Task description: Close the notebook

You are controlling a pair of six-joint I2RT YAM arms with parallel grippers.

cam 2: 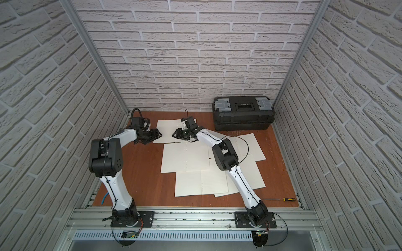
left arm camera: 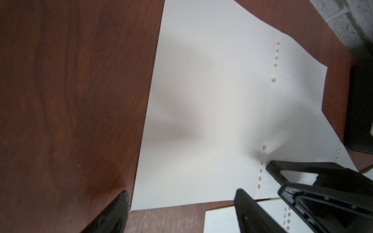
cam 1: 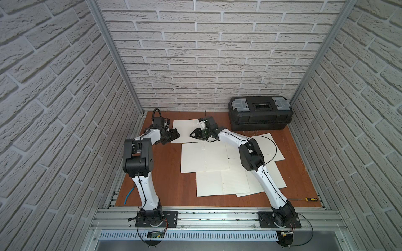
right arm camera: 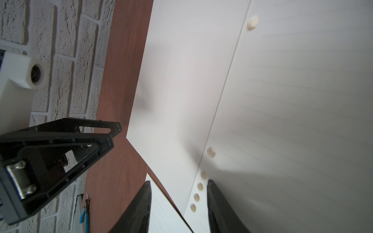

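At the back left of the table lies an open notebook (cam 1: 184, 129) with white pages. In the left wrist view the notebook (left arm camera: 202, 108) is spread flat, its left edge along bare wood and a line of binding holes down its fold. My left gripper (cam 1: 175, 133) hangs by that left edge, its fingers (left arm camera: 118, 207) apart with nothing held. Farther right my right gripper (cam 1: 193, 133) is over the pages near the fold, tilted low. Its fingers (right arm camera: 213, 198) are parted above paper in the right wrist view. Whether either gripper touches the notebook, I cannot tell.
Several other open notebooks (cam 1: 192, 159) overlap across the middle and right. A black toolbox (cam 1: 260, 121) stands at the back right. Blue-handled pliers (cam 1: 129, 193) lie front left, a yellow screwdriver (cam 1: 311, 199) front right. Bare wood (cam 1: 167, 184) shows at the left front.
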